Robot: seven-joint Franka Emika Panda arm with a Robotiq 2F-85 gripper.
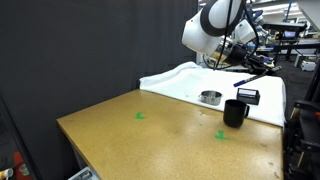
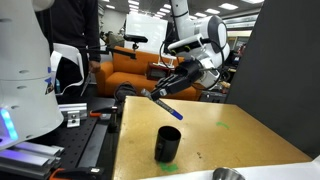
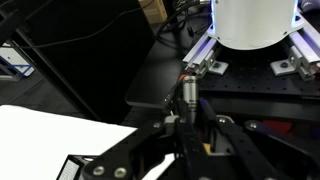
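Observation:
A slim dark blue, pen-like stick (image 2: 166, 108) is held by my gripper (image 1: 268, 68), which is shut on it near one end. In exterior view 2 it hangs tilted, its free end pointing down toward a black mug (image 2: 167, 144) but apart from it. Exterior view 1 has the stick (image 1: 246, 81) above the table, higher than the upright mug (image 1: 236, 114). In the wrist view a narrow grey piece (image 3: 190, 93) stands out in front of the dark gripper parts; the finger pads are hard to make out there.
A metal bowl (image 1: 210, 98) and an open black box (image 1: 248, 96) stand on the white cloth (image 1: 180, 82) behind the mug. Green marks (image 1: 140, 116) lie on the wooden table (image 1: 130, 140), whose left part is clear.

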